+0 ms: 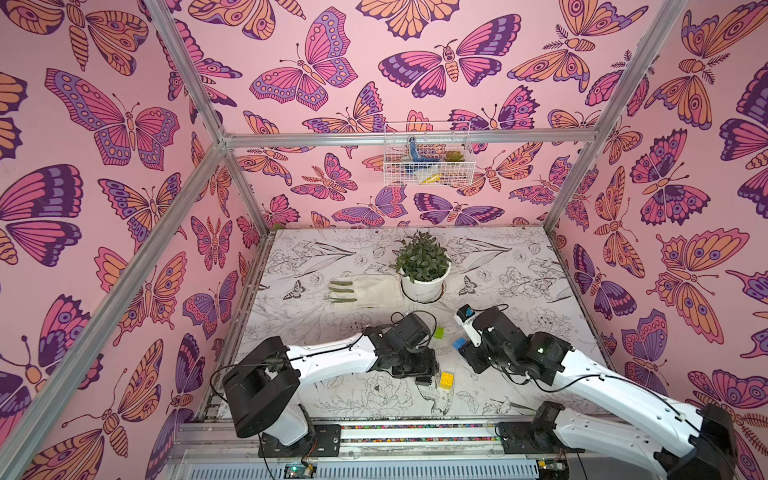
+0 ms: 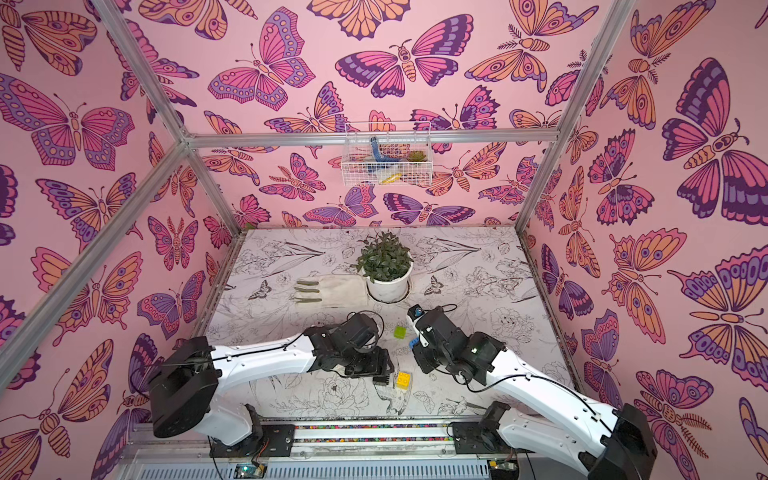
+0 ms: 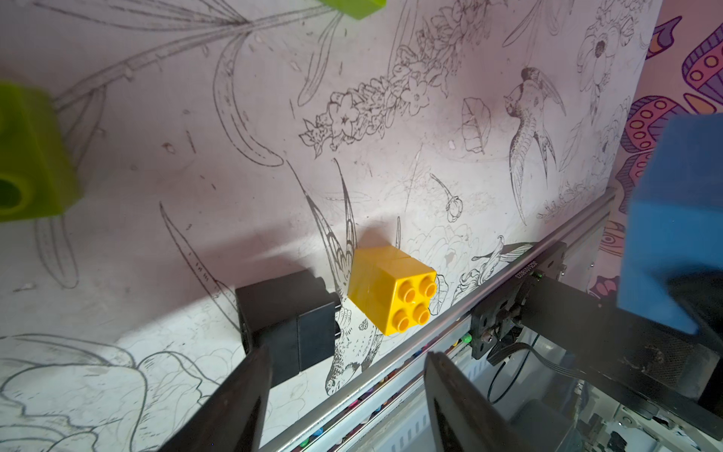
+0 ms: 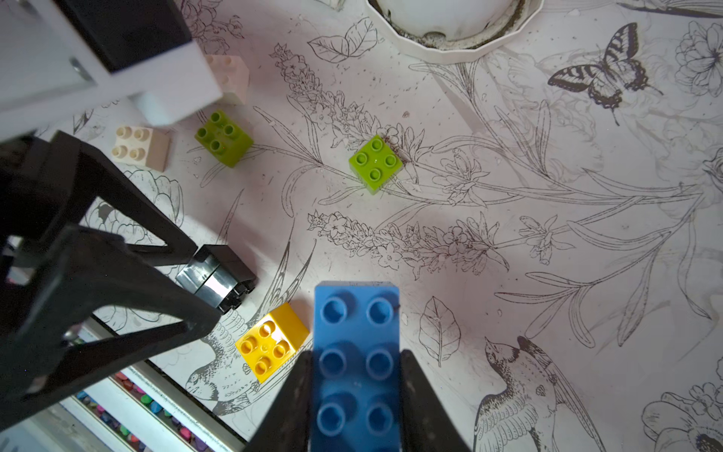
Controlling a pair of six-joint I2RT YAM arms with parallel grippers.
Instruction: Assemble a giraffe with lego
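Note:
My right gripper is shut on a blue six-stud brick, held upright in its wrist view's bottom middle and blurred at the right of the left wrist view. My left gripper is open, its fingers either side of and just short of a black brick piece on the table. Right of that lies a yellow brick. In the right wrist view, green bricks and white bricks lie farther back.
A potted plant stands at the back middle beside a pair of pale gloves. A white wire basket hangs on the back wall. The table's front edge and metal rail are close to the bricks. The table's right part is clear.

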